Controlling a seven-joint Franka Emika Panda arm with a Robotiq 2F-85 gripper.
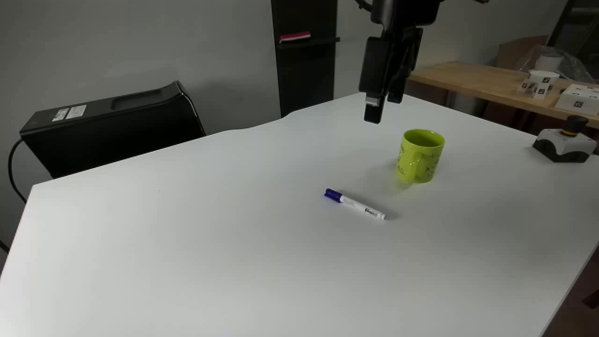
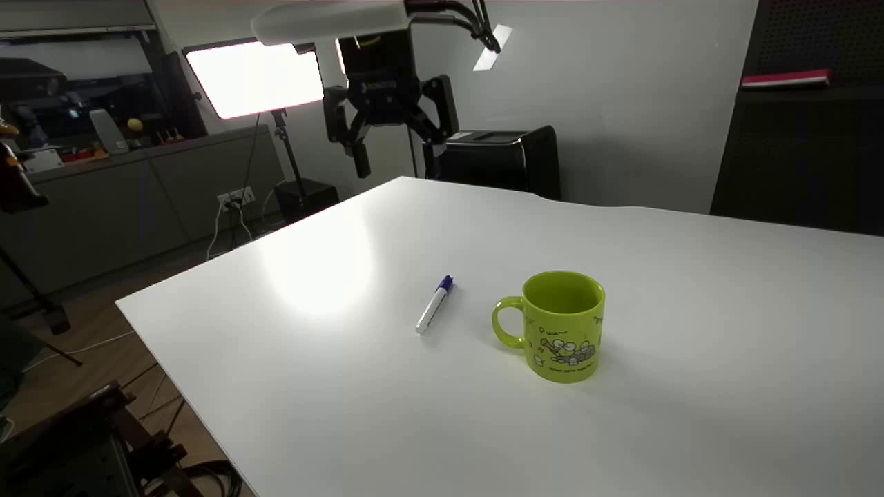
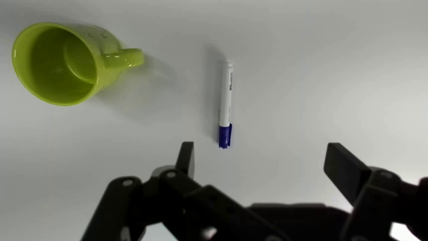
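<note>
A white marker with a dark blue cap lies flat on the white table; the wrist view shows the marker ahead of my fingertips, cap end nearest. Beside it stands a lime green mug, upright, its handle turned to the marker's side. Its open mouth looks empty in the wrist view, where the mug is at upper left. High above the table hangs my gripper, open, its two fingers wide apart with only air between them.
Most of the white table is bare. A black and white box with a dark knob sits at the table's right edge. Behind the table is a black case; a wooden bench stands beyond.
</note>
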